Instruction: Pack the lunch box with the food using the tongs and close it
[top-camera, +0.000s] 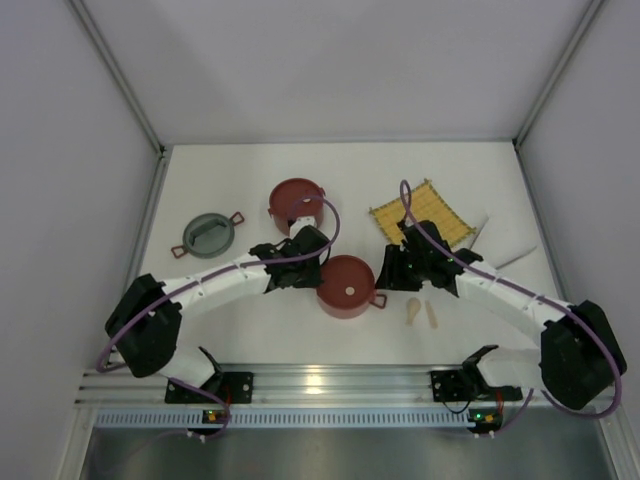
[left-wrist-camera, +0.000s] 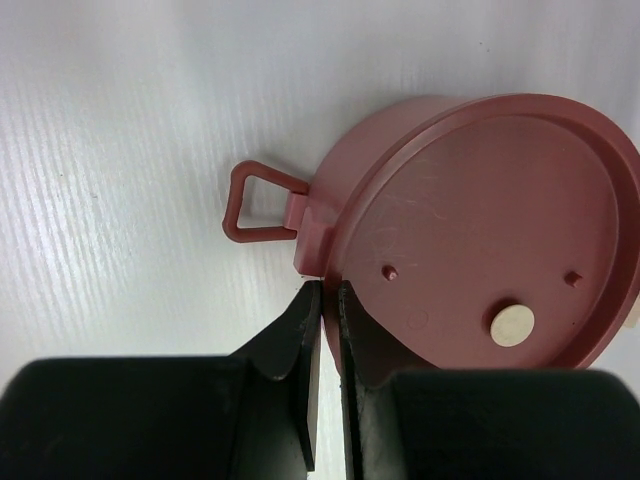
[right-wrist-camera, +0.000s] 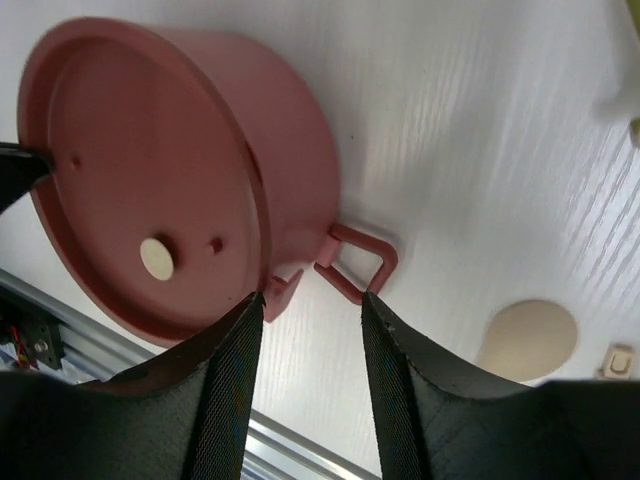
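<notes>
A round reddish-brown lunch box piece (top-camera: 346, 284) with side handles is at the table's front middle. A cream disc (left-wrist-camera: 512, 326) and two small pegs show on its recessed face. My left gripper is shut on its rim, close to one handle (left-wrist-camera: 236, 203). My right gripper stands part open at the opposite side, its fingers (right-wrist-camera: 375, 325) apart. The other handle (right-wrist-camera: 382, 268) appears beyond the right fingertips, not gripped. The piece looks tilted in the right wrist view; whether it is clear of the table I cannot tell.
A second reddish-brown round piece (top-camera: 291, 190) stands farther back. On the left lies a grey-green one (top-camera: 208, 237) with brown handles. A yellow mat (top-camera: 448, 213) is behind the right arm. A spoon-like item (top-camera: 413, 311) and a thin stick (top-camera: 431, 314) lie front right.
</notes>
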